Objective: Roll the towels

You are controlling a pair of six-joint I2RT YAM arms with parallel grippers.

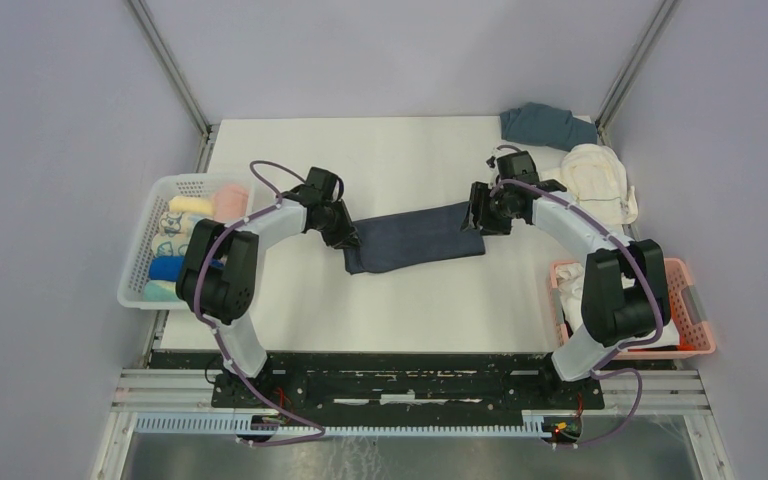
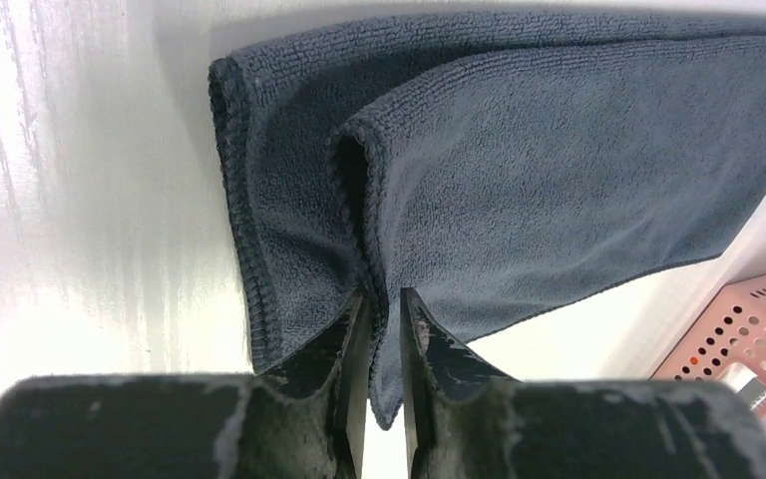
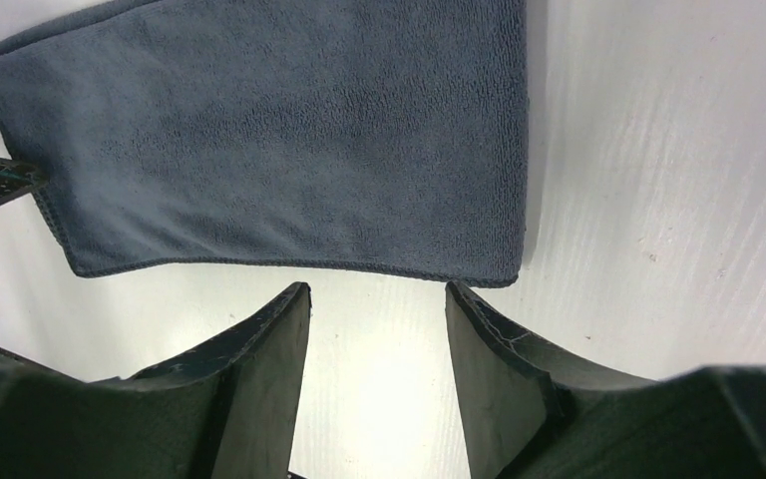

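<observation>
A dark grey towel lies folded lengthwise across the middle of the table, its left end showing a raised fold. My left gripper is low at that fold, fingertips close together; whether cloth is between them is unclear. My right gripper stands open just beside the towel's right end, with nothing between its fingers.
A white basket of rolled towels is at the left. A pink basket with white cloths is at the lower right. A teal cloth and cream cloths lie at the back right. Front and back table areas are otherwise clear.
</observation>
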